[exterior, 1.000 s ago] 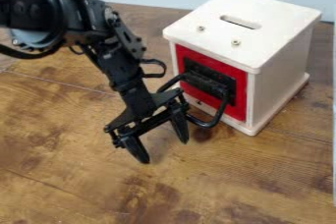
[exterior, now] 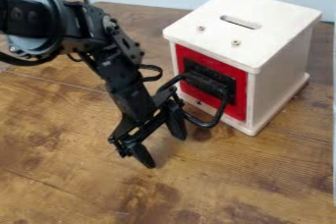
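Note:
A black arm comes in from the upper left, its gripper [exterior: 160,143] pointing down over the wooden table at centre, open, with nothing seen between its two fingers. To its right stands a pale wooden box [exterior: 277,92] with a slot and two small knobs on top. Its front has a red panel [exterior: 233,110] carrying a black fitting and a black loop like a handle, which reaches out just right of the gripper. Whether the gripper touches the loop cannot be told.
The bare wooden table [exterior: 223,184] is clear in front and at lower left. A pale wall runs along the back, and a light edge lies at the far right.
The gripper has shifted and turned slightly. The box has not moved.

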